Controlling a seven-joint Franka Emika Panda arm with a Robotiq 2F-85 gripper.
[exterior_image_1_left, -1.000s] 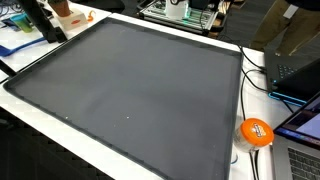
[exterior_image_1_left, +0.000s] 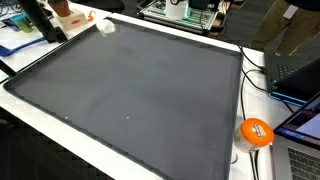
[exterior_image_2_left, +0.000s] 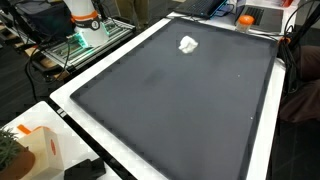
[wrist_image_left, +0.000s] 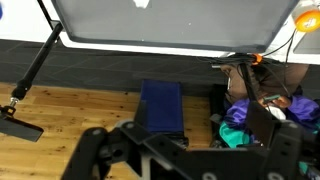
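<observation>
A small white piece (exterior_image_1_left: 106, 26) shows near the far left corner of the dark board (exterior_image_1_left: 135, 90) in exterior view 1. Exterior view 2 has a crumpled-looking white piece (exterior_image_2_left: 188, 44) towards the board's far edge, and the wrist view catches a white patch (wrist_image_left: 141, 3) at its top border. Whether these are one thing, I cannot tell; their places do not clearly agree. My gripper appears only in the wrist view, its dark fingers blurred, wide apart and open, with nothing visible between them. Below it lie the board's edge and the floor.
An orange-topped round container (exterior_image_1_left: 254, 133) stands beside the board, near a laptop (exterior_image_1_left: 297, 158) and cables. A potted plant and a pale box stand beyond one end of the board. Most of the board is bare. A dark blue item (wrist_image_left: 161, 107) lies below in the wrist view.
Nothing else there has visibly moved.
</observation>
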